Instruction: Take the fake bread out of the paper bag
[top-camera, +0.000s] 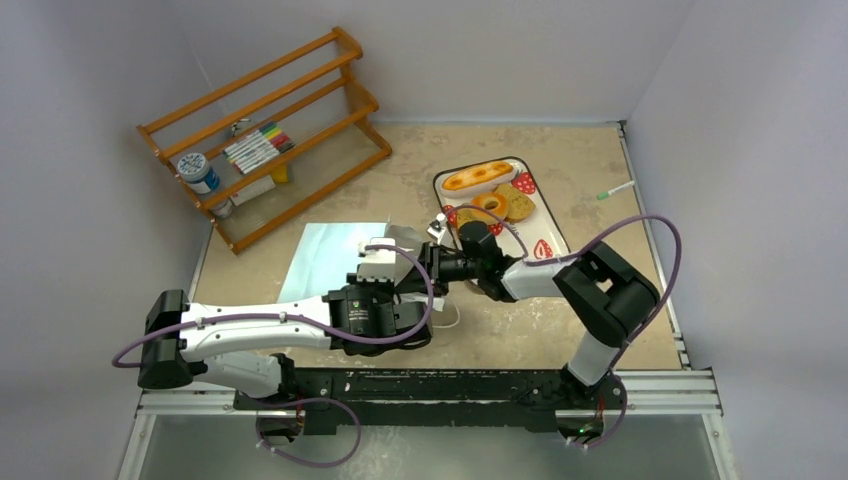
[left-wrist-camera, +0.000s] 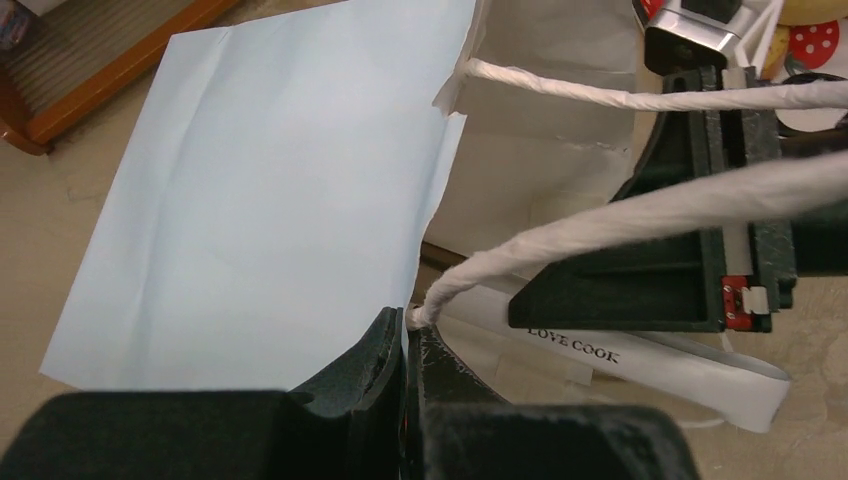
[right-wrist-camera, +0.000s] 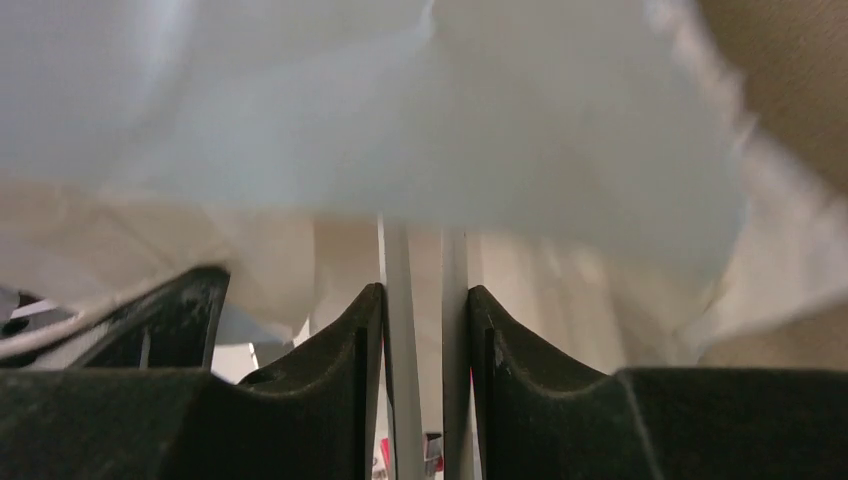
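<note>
The pale paper bag (top-camera: 330, 255) lies on the table, its broad panel filling much of the left wrist view. My left gripper is shut on the bag's thin paper rim, beside the root of a twisted white handle (left-wrist-camera: 590, 232). My right gripper stands open at the bag's mouth, behind the handles. Blurred paper (right-wrist-camera: 430, 120) hangs across its view above the fingers, and no bread shows between them. On the tray (top-camera: 548, 228) lie a long fake loaf (top-camera: 478, 176), a ring-shaped piece (top-camera: 490, 204) and a slice (top-camera: 517, 203). The bag's inside is mostly hidden.
A wooden rack (top-camera: 270, 190) with jars and markers stands at the back left. A white strap lettered LOVE COOK (left-wrist-camera: 650, 365) lies below the right gripper. A green-tipped pen (top-camera: 615, 190) rests at the far right. The front right table is clear.
</note>
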